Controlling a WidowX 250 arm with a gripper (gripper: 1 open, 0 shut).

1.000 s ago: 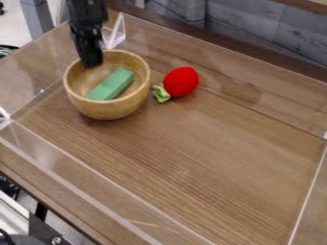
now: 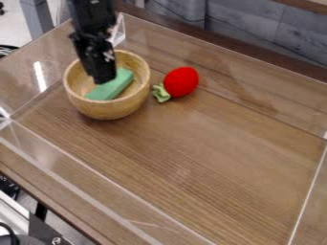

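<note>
My gripper (image 2: 92, 40), black and seen from behind, is over the far side of a wooden bowl (image 2: 122, 108) at upper left, its tips reaching down toward the bowl's interior. I cannot tell how far its fingers stand apart. A green block (image 2: 113, 86) lies in the bowl, just right of and below the fingertips.
A red tomato-like object (image 2: 181, 80) with a green piece beside it sits right of the bowl. The wooden table (image 2: 217, 172) is clear in front and to the right.
The gripper has come down and forward from the top edge toward the bowl and green block. The block appears at the same place in the view.
</note>
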